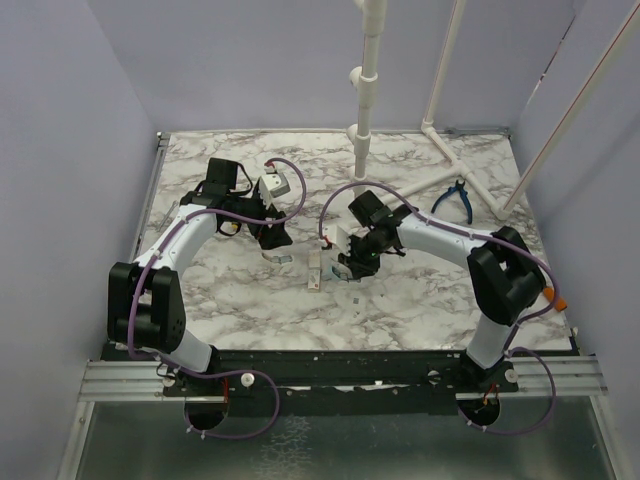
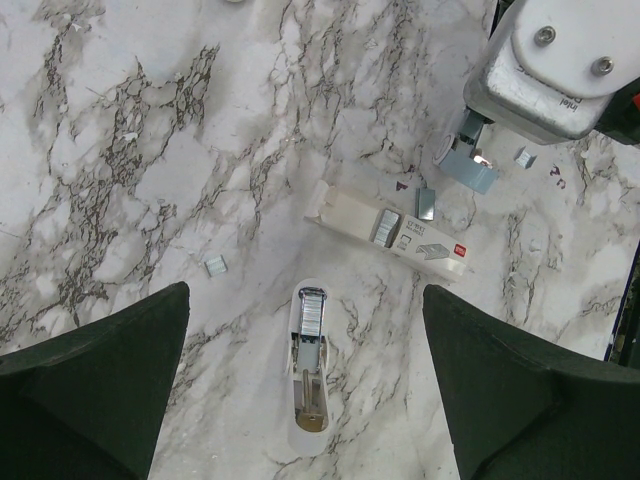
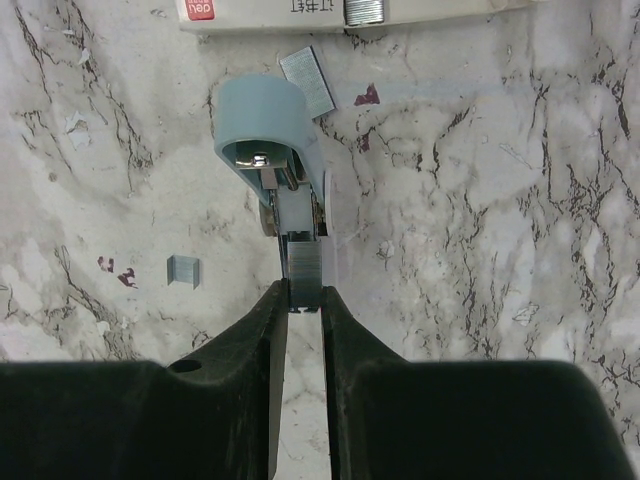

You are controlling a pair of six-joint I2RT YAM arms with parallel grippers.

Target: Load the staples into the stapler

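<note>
In the right wrist view, a light blue stapler point(image 3: 262, 112) lies opened; my right gripper is shut on a strip of staples point(image 3: 305, 262) at its channel. A loose strip point(image 3: 306, 80) lies behind the stapler, a small piece point(image 3: 183, 271) to its left. The staple box point(image 3: 260, 15) lies beyond. My left gripper is open, poised above a second, white stapler point(image 2: 308, 420), opened with staples showing in it. The left wrist view also shows the box and the blue stapler beside my right gripper.
Blue-handled pliers point(image 1: 452, 200) lie at the back right, and an orange object point(image 1: 555, 298) at the right edge. White pipes stand over the back of the table. The front middle of the marble table point(image 1: 250, 325) is mostly clear.
</note>
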